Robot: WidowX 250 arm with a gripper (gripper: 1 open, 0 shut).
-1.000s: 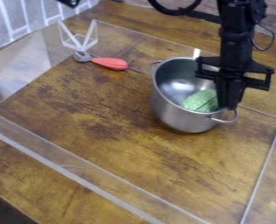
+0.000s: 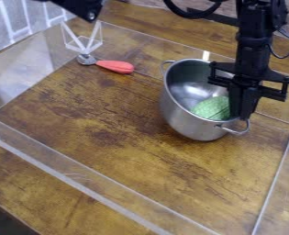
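Observation:
A steel pot point(image 2: 183, 115) with side handles stands on the wooden table, a green object point(image 2: 214, 107) inside it. My black gripper point(image 2: 242, 108) reaches down over the pot's right side, its fingertips low in or at the rim beside the green object. Whether its fingers hold anything is hidden or too small to tell.
A tool with a red handle point(image 2: 115, 66) lies at the back left, near a clear plastic piece point(image 2: 83, 41). The table point(image 2: 92, 161) is bare to the left and front of the pot, with transparent edging along its sides.
The gripper and arm have shifted slightly; the green object's visible shape in the pot has changed a little. The pot stands about where it was.

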